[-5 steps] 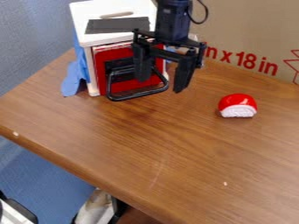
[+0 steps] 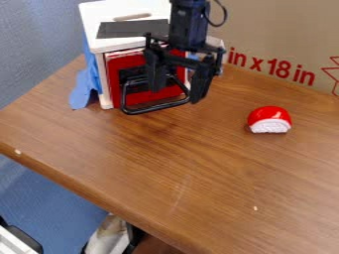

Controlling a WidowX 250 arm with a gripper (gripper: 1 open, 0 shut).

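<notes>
My gripper (image 2: 177,81) hangs over the front of a white box (image 2: 122,22) with a red front (image 2: 129,69), its two black fingers pointing down and standing apart. A black loop handle (image 2: 146,109) sits low on the red front, behind and below the fingers; whether anything is between them I cannot tell. A red and white rounded object (image 2: 269,120) lies on the wooden table (image 2: 172,179) to the right.
A blue cloth (image 2: 85,84) lies at the left of the box. A cardboard panel (image 2: 284,45) stands behind the table. The table's front and middle are clear; its left edge drops to a blue floor.
The gripper is now a little further left than a second ago. The objects on the table have not visibly moved.
</notes>
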